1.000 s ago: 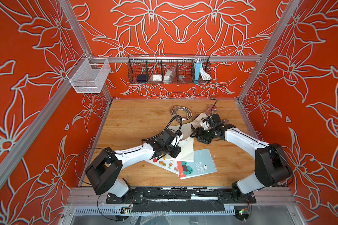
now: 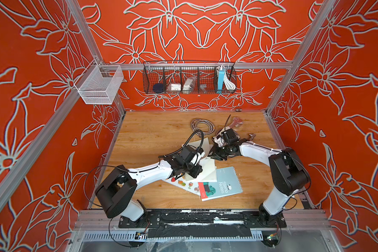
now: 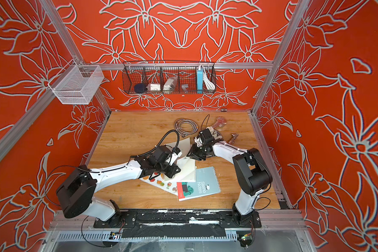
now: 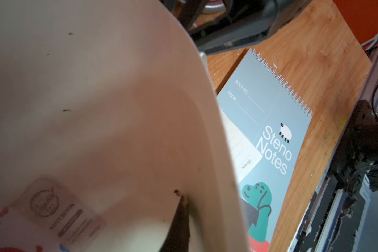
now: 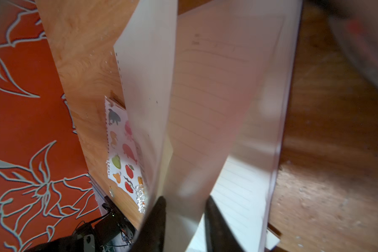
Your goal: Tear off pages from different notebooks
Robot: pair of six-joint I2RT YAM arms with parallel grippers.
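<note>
An opened notebook with lined cream pages (image 5: 243, 197) lies mid-table, a page (image 5: 142, 84) raised from it. My left gripper (image 2: 196, 167) is down on it at the left; a pale curved sheet fills much of the left wrist view and hides one of its fingers. My right gripper (image 2: 214, 154) is at the page's right, its blurred fingers beside the raised paper; whether they grip it is unclear. A Steno Notes spiral notebook (image 4: 273, 138) lies in front, partly under the open one. A notebook with fruit pictures (image 5: 121, 155) lies beneath at the front left.
A coiled metal hose (image 2: 201, 121) and assorted items (image 2: 236, 121) lie behind the grippers. A black wire basket (image 2: 189, 77) hangs on the back wall, a white one (image 2: 100, 88) at the left. The table's left part is clear.
My right gripper has moved left onto the notebook's pages, its arm shifting with it. My left arm looks unchanged.
</note>
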